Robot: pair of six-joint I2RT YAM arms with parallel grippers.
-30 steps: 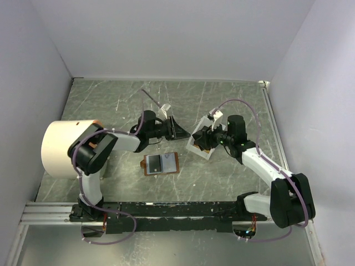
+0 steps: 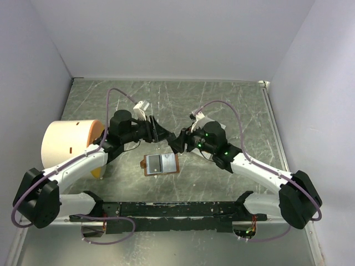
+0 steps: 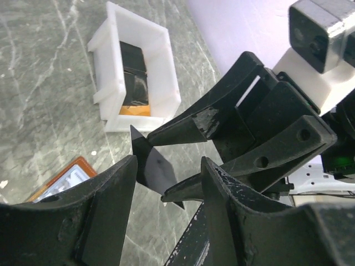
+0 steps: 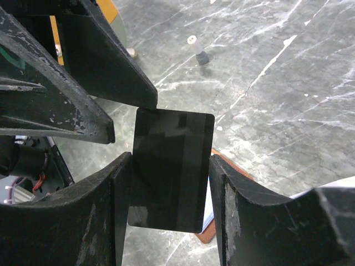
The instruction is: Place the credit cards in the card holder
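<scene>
A black card (image 4: 171,177) is held up between the fingers of my right gripper (image 2: 178,141), which is shut on it. My left gripper (image 2: 164,132) is open beside the card's edge. In the right wrist view one left fingertip (image 4: 145,95) appears at the card's upper corner; whether they touch, I cannot tell. The left wrist view shows the same card (image 3: 156,166) tilted, clear of the table. Lying open on the table below is the brown card holder (image 2: 161,173), with a dark card in its left half. Only its corner (image 3: 83,163) shows in the left wrist view.
A white box (image 3: 165,72) holding black and orange cards stands behind the right gripper and is partly hidden from above. At the left lies a large cream cylinder (image 2: 65,143) with an orange end. The back of the grey marbled table (image 2: 183,94) is clear.
From over the white box, my right gripper has moved left with the black card toward the holder. The left gripper has drawn back leftward, and the two grippers now stand close together.
</scene>
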